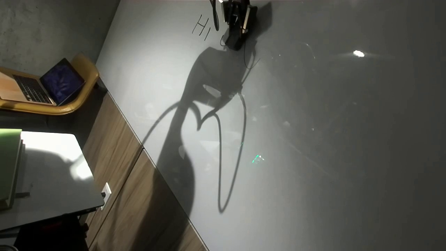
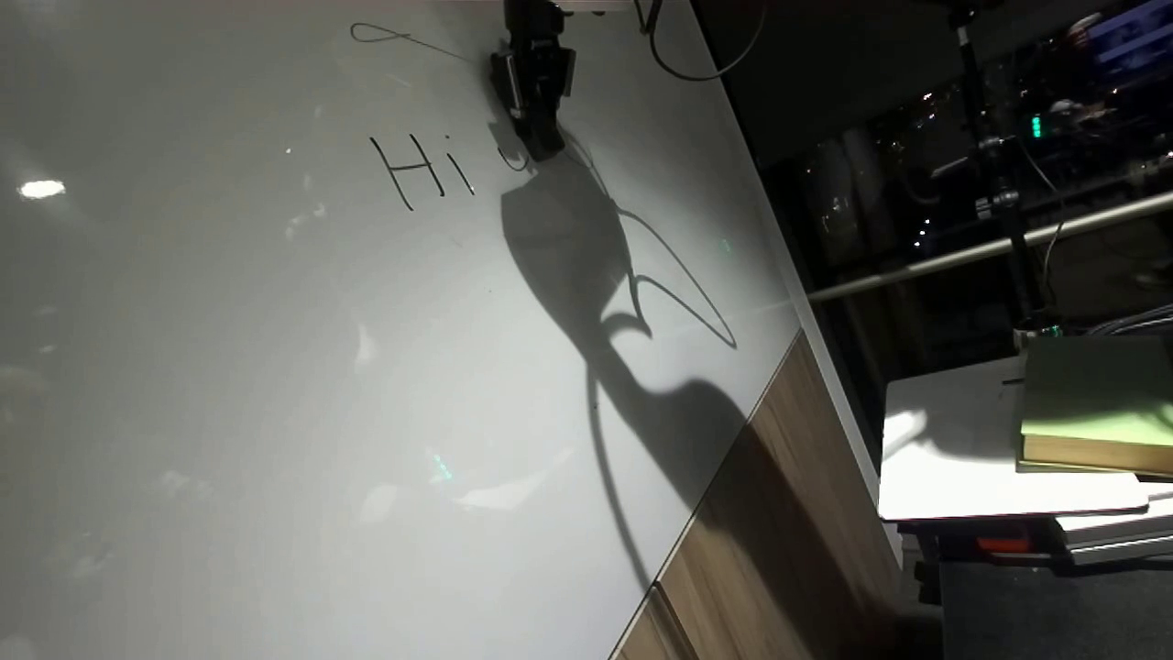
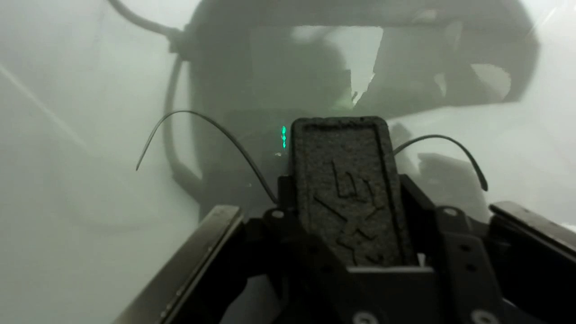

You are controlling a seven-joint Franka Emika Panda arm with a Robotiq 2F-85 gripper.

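Observation:
My gripper is shut on a dark, block-shaped eraser point(image 3: 345, 173) with scratch-like marks on its face. At the top of exterior view 1 the gripper point(image 1: 238, 31) holds the eraser point(image 1: 235, 41) at or just over the whiteboard point(image 1: 334, 104); contact cannot be made out. The black writing "Hi" point(image 2: 413, 167) stands on the board beside the gripper point(image 2: 539, 99), apart from the eraser point(image 2: 542, 141). A thin dark curve point(image 3: 229, 135) reaches out on one side of the eraser in the wrist view, and another curve point(image 3: 445, 136) on the other side.
Broad bare whiteboard lies around the arm, crossed by its shadow point(image 2: 572, 242). Wooden panels point(image 2: 759, 473) border the board. Off it are a laptop point(image 1: 62, 81) on a yellow chair point(image 1: 62, 109) and a green book point(image 2: 1100, 385) on a white surface point(image 2: 957, 473).

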